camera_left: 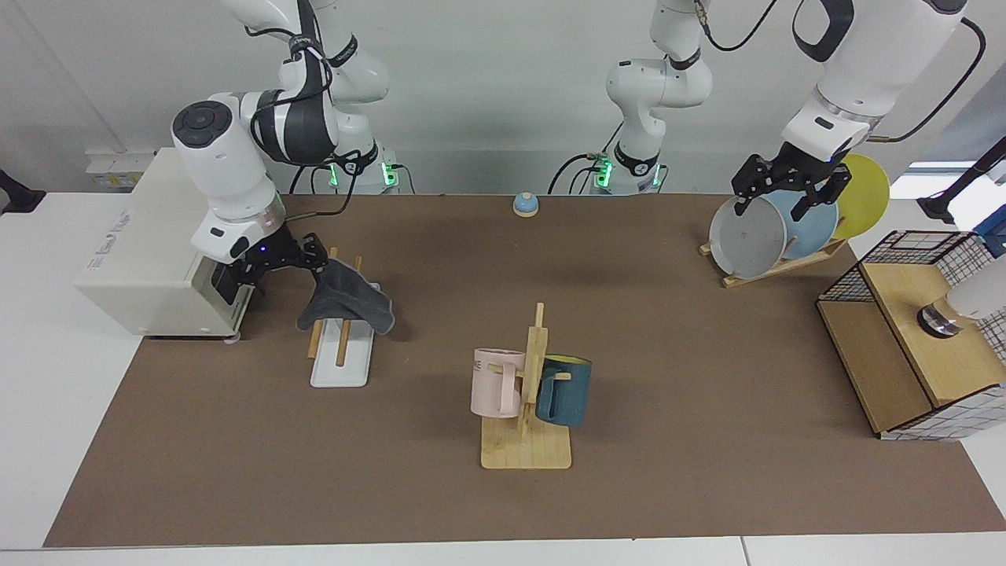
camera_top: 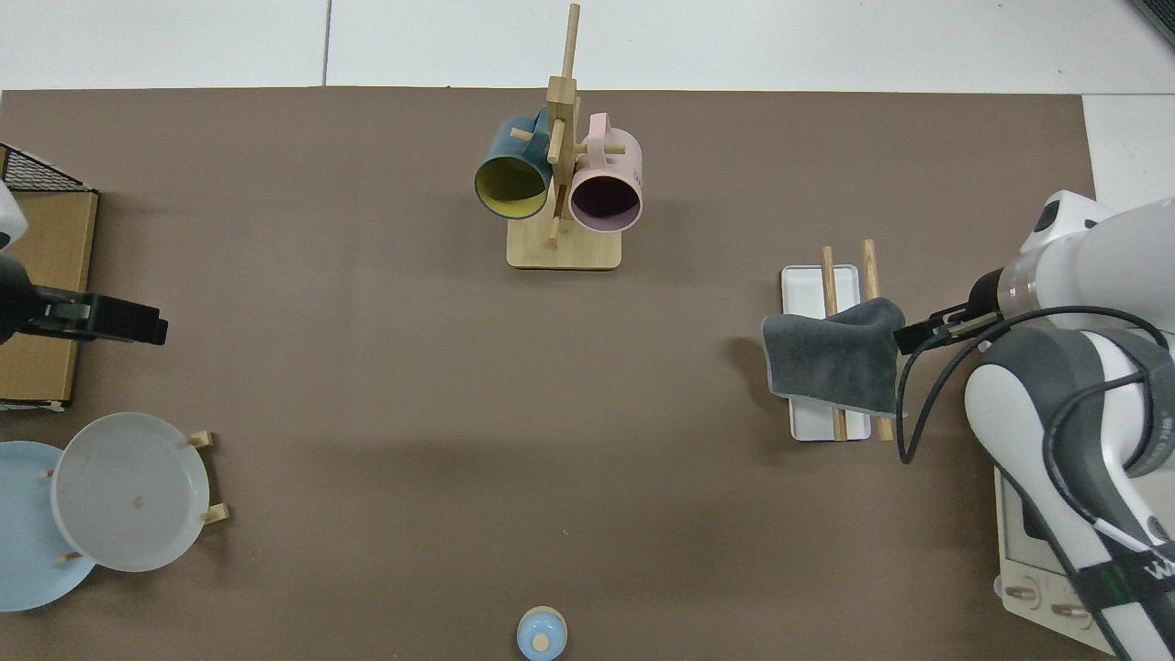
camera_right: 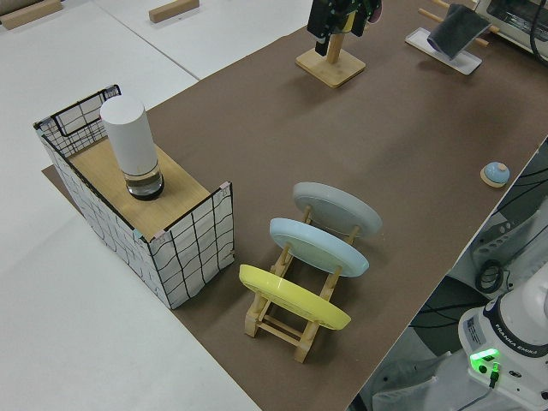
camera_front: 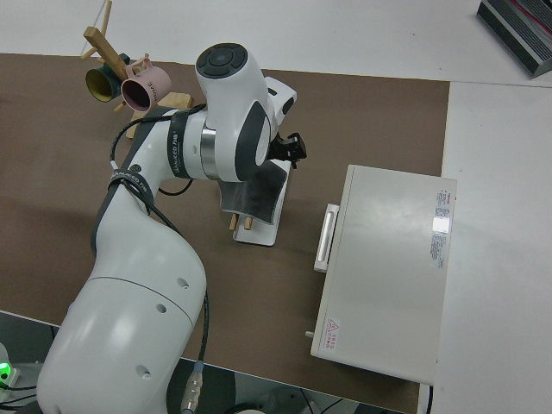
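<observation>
A dark grey cloth [camera_top: 828, 352] is draped over the wooden rails of a white-based rack [camera_top: 810, 288]. The right-hand arm's gripper [camera_top: 914, 335] is at the cloth's edge; whether its fingers hold it is hard to see. The other gripper [camera_top: 138, 324] hangs at the left above the plate rack and shelf side; whether it is open or shut is unclear. A wooden mug tree [camera_top: 562, 252] holds a teal mug [camera_top: 496, 154] and a pink mug [camera_top: 622, 165].
White, blue and yellow plates [camera_right: 291, 296] stand in a rack. A wire-sided wooden shelf [camera_top: 44, 237] holds a white cylinder [camera_right: 128, 137]. A white appliance [camera_front: 388, 267] sits beside the cloth rack. A small blue object [camera_top: 542, 633] lies at the table's edge; the middle is clear.
</observation>
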